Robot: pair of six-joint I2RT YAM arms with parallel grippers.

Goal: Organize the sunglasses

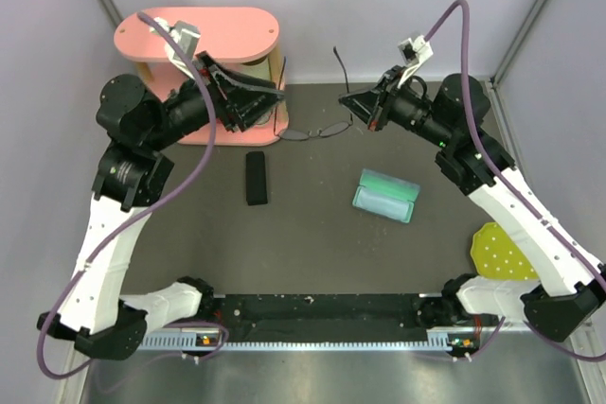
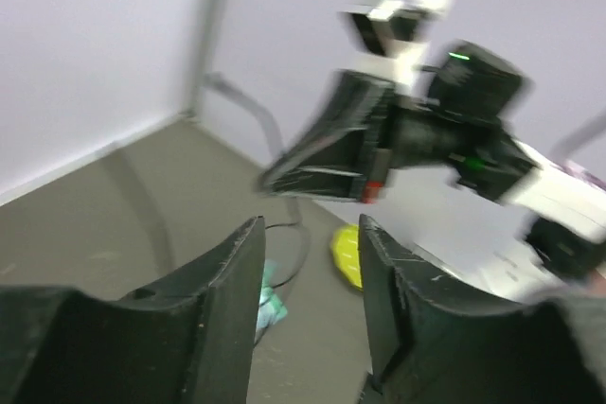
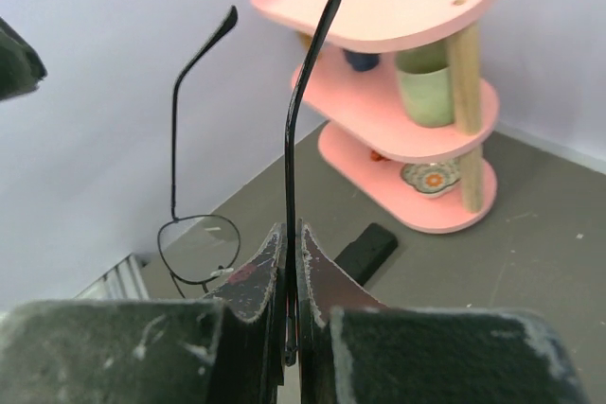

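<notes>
My right gripper (image 1: 353,101) is shut on one temple of a pair of sunglasses (image 1: 331,129) held in the air, both arms unfolded; in the right wrist view that temple (image 3: 292,130) rises between the fingers and the other lens (image 3: 199,248) hangs left. My left gripper (image 1: 270,101) is above and left of the glasses, its fingers apart in its blurred wrist view, with nothing clearly between them. An open teal case (image 1: 383,205) lies at right of centre on the grey surface; a black case (image 1: 256,179) lies left of it.
A pink three-tier shelf (image 1: 194,27) with cups and a bowl stands at the back left. A yellow dotted cloth (image 1: 502,248) lies at the right edge. The front middle of the grey surface is clear.
</notes>
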